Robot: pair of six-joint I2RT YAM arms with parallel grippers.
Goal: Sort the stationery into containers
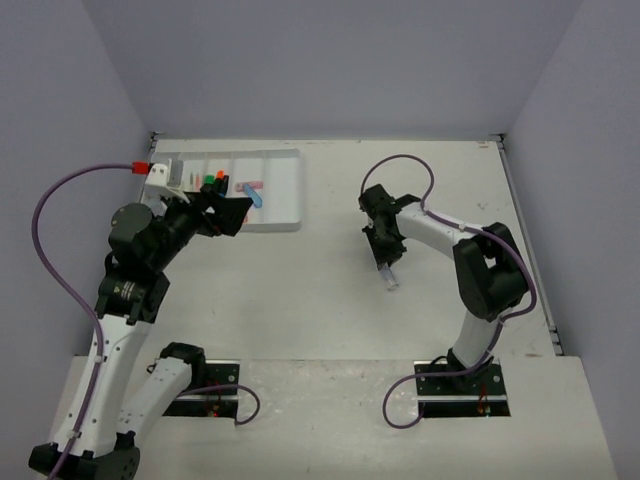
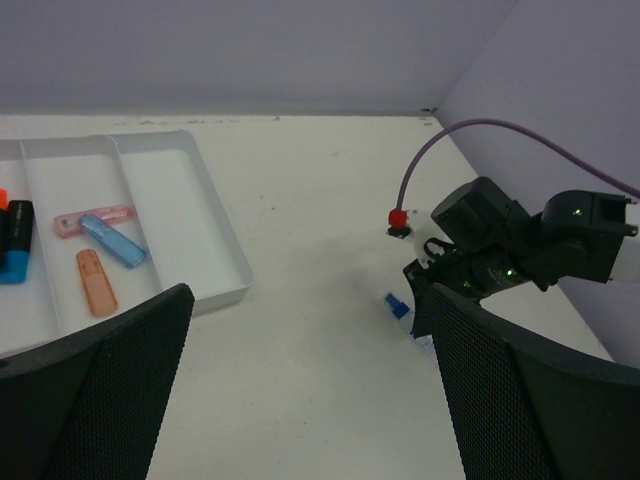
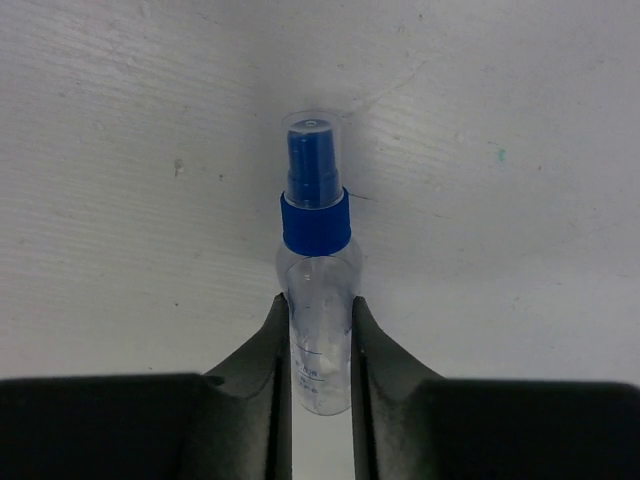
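A clear spray bottle (image 3: 322,275) with a blue nozzle lies on the white table. My right gripper has its two fingers pressed against opposite sides of the bottle's body, shut on it. From above, the right gripper (image 1: 384,258) covers the nozzle end, and only the bottle's clear lower end (image 1: 389,280) shows. My left gripper is wide open with nothing between its fingers, held above and near the front of the white divided tray (image 1: 299,190). One tray section holds a pink piece (image 2: 122,214), a blue piece (image 2: 112,241) and an orange piece (image 2: 97,283).
The tray's rightmost section (image 2: 185,210) is empty. Dark marker-like items (image 2: 18,235) stand in the section to the left; the left arm hides part of the tray from above. Bare table (image 1: 300,290) lies between the arms. Grey walls close the sides and back.
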